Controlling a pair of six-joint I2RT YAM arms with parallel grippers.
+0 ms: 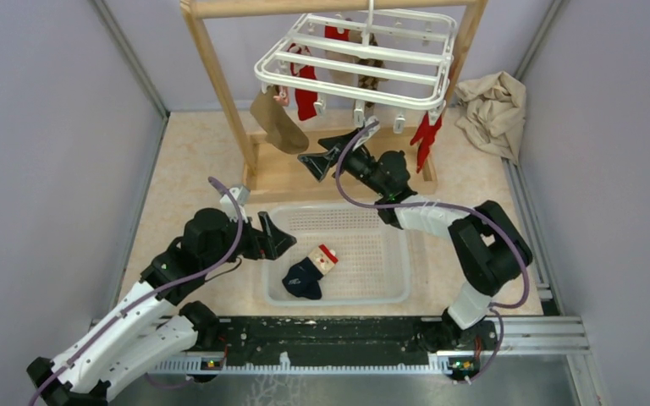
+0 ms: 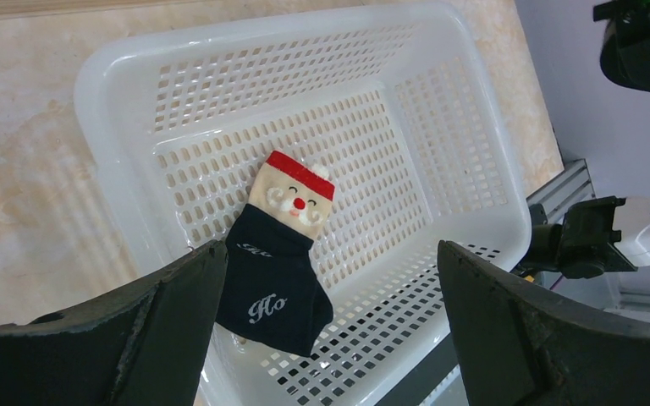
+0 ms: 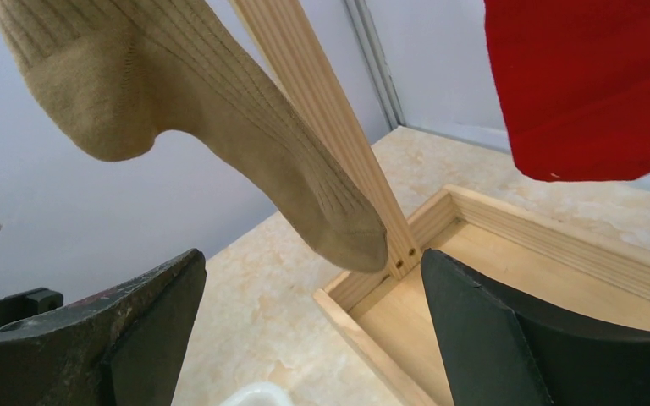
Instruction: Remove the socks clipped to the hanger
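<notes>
A white hanger hangs from the wooden frame with several socks clipped along it. At its front left corner dangles a brown sock; in the right wrist view the same brown sock slants down, its lower end ahead of the fingers. My right gripper is open just right of and below this sock, apart from it in the top view. Red socks hang nearby, another red sock at the right corner. My left gripper stands open over the basket's left side. A dark sock with a Santa face lies in the basket.
The white basket sits in front of the wooden frame's base and is mostly bare inside. Crumpled beige cloth lies at the back right. A wooden post stands behind the brown sock.
</notes>
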